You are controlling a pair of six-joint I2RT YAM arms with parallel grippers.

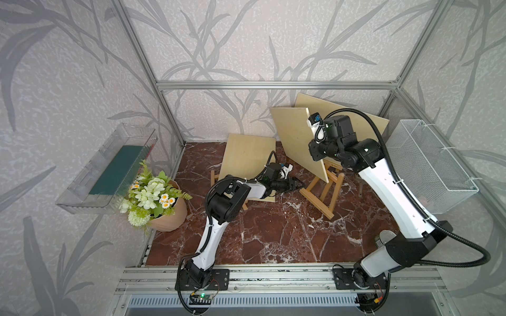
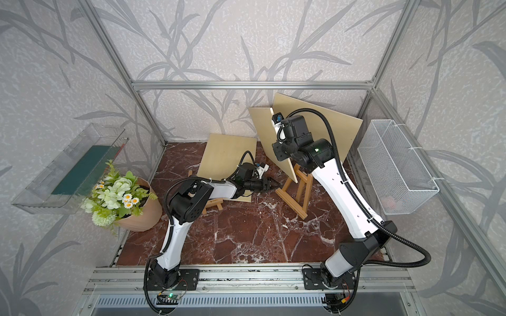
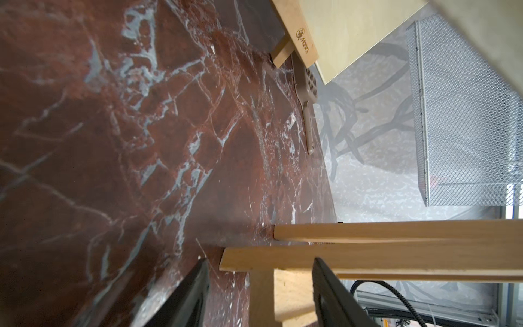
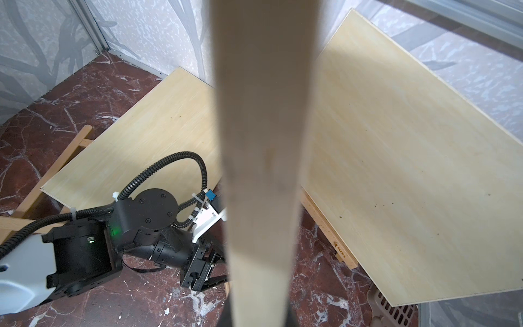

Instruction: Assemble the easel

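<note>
The wooden easel (image 1: pixel 320 204) stands upright at the right of the table. My left gripper is beside it; in the left wrist view its fingers are parted, with a wooden bar just beyond them. My right gripper (image 1: pixel 316 147) is raised, shut on the edge of an upright board (image 1: pixel 290 131), which fills the middle of the right wrist view as a blurred strip (image 4: pixel 261 136). A second board (image 1: pixel 363 123) leans behind it. Another board (image 1: pixel 247 147) lies at the back middle, over more wooden frame pieces.
A flower pot (image 1: pixel 167 221) and a clear bin (image 1: pixel 79 200) are at the left, a white mesh basket (image 1: pixel 432 158) at the right. The front middle of the marble table (image 1: pixel 274 242) is bare.
</note>
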